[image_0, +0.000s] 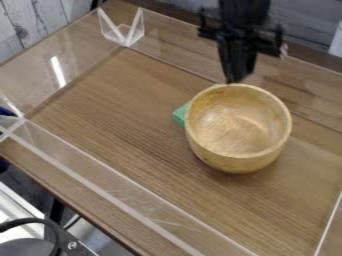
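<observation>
The gripper (235, 70) is at the top right of the view, blurred, its dark fingertips just above the back rim of a wooden bowl (237, 135); it looks shut, with nothing visible between its fingers. The bowl sits on the wooden table, right of centre. A small green object (182, 115) lies against the bowl's left side, partly hidden by it.
The wooden table (114, 130) has clear room to the left of the bowl. Transparent plastic walls (134, 195) line its edges, and a clear bracket (122, 30) stands at the back left. A black cable is at the bottom left.
</observation>
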